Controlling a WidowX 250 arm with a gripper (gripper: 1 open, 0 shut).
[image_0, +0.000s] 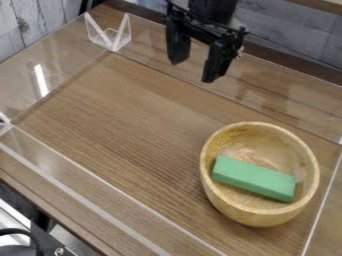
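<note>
My black gripper (199, 58) hangs over the back of the wooden table at the top centre, its two fingers apart and nothing visible between them. A round tan bowl (230, 141) sits at the lower right, holding a green rectangular block (253, 178). The gripper is well above and behind the bowl.
A clear plastic V-shaped piece (111, 33) stands at the back left near the table's edge. The middle and left of the wooden table (107, 130) are bare. A dark cable lies at the bottom-left corner.
</note>
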